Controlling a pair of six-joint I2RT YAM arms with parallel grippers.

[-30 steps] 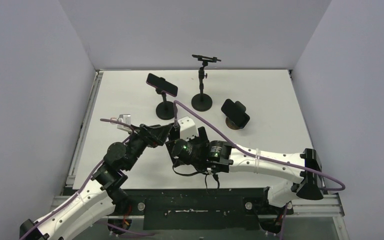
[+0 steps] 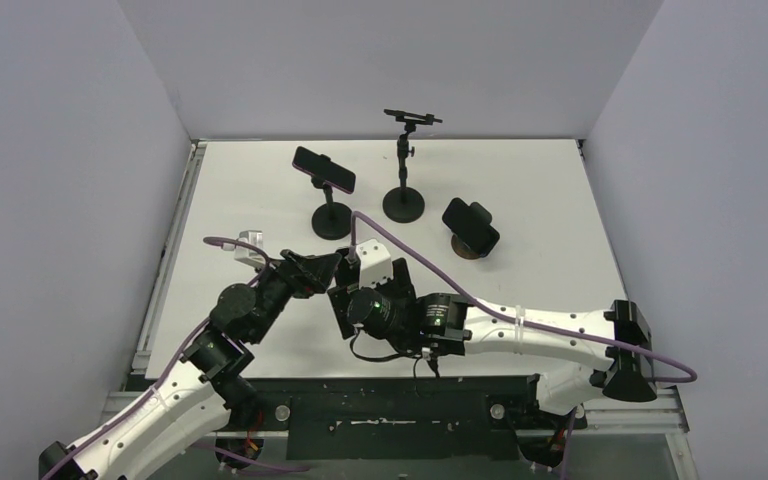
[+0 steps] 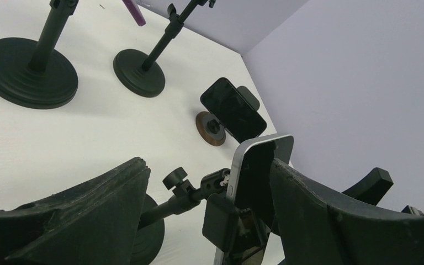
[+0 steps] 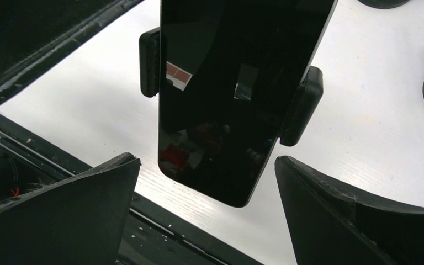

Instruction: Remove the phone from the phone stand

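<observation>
A phone (image 4: 226, 105) fills the middle of the right wrist view, clamped between the stand's two side holders (image 4: 301, 107), screen toward the camera. My right gripper is open, its fingers either side of the phone's lower end. In the left wrist view the same phone (image 3: 259, 171) stands on edge in its holder on a jointed pole. My left gripper is open beside that stand, nothing seen gripped. In the top view both arms meet at the front middle and hide most of this phone and stand.
Behind stand a stand with a phone (image 2: 323, 169) at back left, a tall stand (image 2: 403, 200) at back centre, and a phone on a wooden-based stand (image 2: 471, 225) at right. Grey walls bound the table (image 2: 540, 190).
My right arm has shifted slightly toward the front and right in the top view. My left arm has barely moved. The stands behind are unchanged.
</observation>
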